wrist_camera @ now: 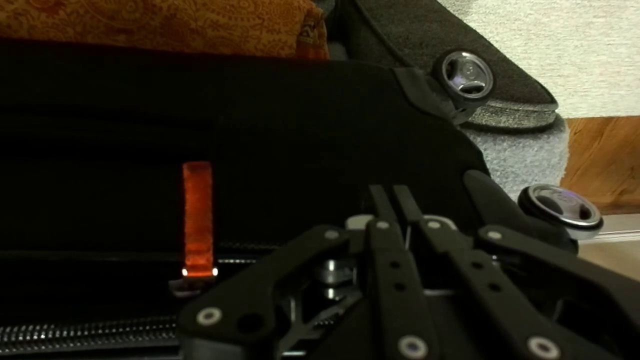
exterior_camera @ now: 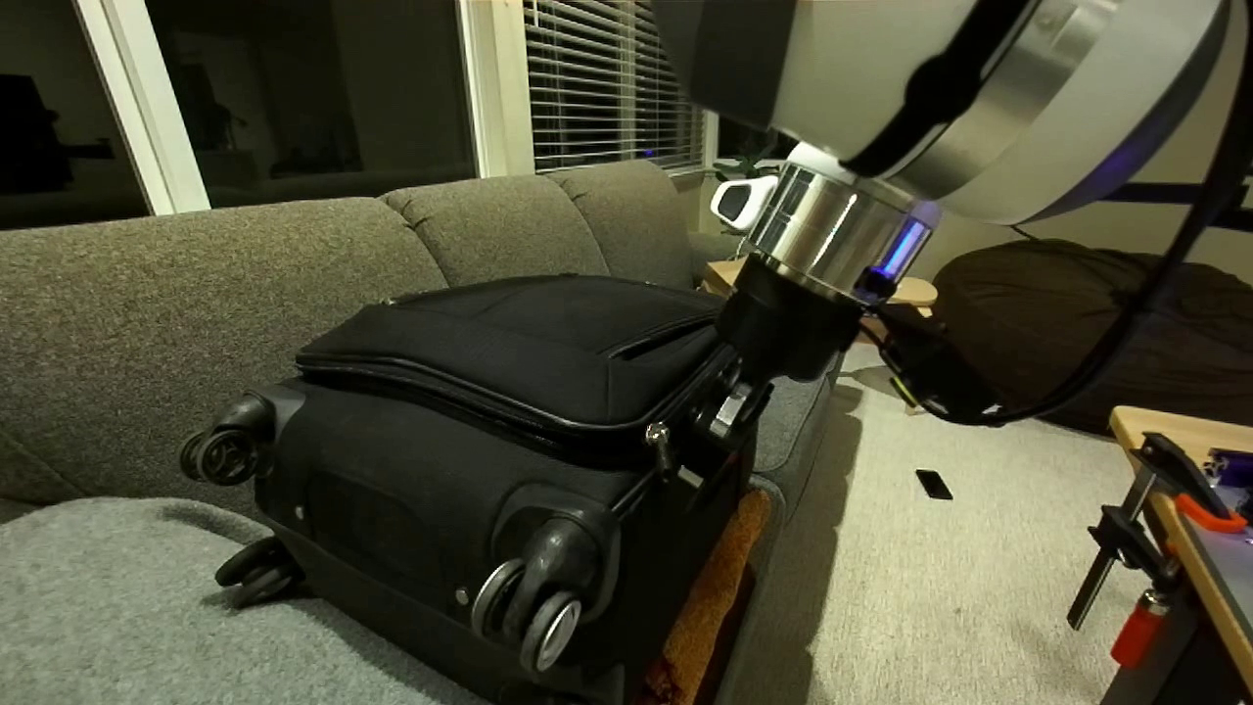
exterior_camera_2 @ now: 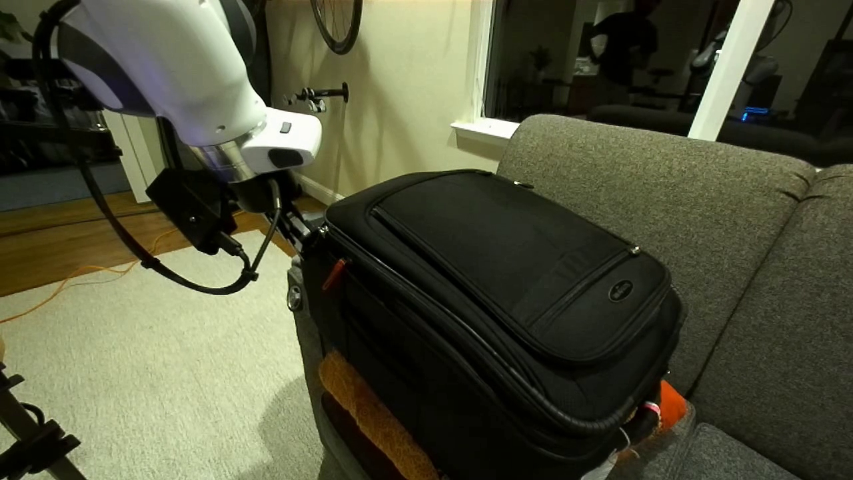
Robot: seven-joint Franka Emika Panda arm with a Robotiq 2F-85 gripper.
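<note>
A black soft-sided suitcase (exterior_camera: 470, 352) lies on the couch. My gripper (exterior_camera: 693, 474) is at its upper side edge near the wheel end, beside a silver zipper pull (exterior_camera: 660, 445). In the wrist view the gripper is shut, its slim fingers (wrist_camera: 380, 201) almost parallel with a narrow gap between them. What lies in that gap is too dark to make out. Metal zipper hardware (wrist_camera: 330, 274) shows behind the left finger linkage. An orange-red tab (wrist_camera: 198, 219) hangs on the suitcase's side, left of the fingers and apart from them.
Two suitcase wheels, one of them the upper wheel (wrist_camera: 466, 75), jut out to the right in the wrist view. Orange patterned cloth (wrist_camera: 162, 24) runs along the suitcase's lower side. The couch back (exterior_camera_2: 720, 216) rises behind it. Open carpet (exterior_camera: 893, 587) lies beside the couch, toward a clamped table (exterior_camera: 1210, 564).
</note>
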